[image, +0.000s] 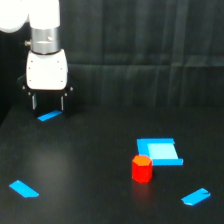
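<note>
At the far left of the camera view, my white gripper (48, 102) points straight down with its two dark fingers apart. Nothing shows between them. A blue piece (49, 116) lies on the dark table just below the fingertips, and whether they touch it is not clear. Right of centre stands a red block (142, 169) with a faceted side. Just behind it lies a blue piece with a pale, whitish face (162, 151).
Another flat blue piece (23, 189) lies at the front left, and a further one (196, 197) at the front right. The middle of the dark table (90, 160) is clear. A black curtain (140, 60) closes off the back.
</note>
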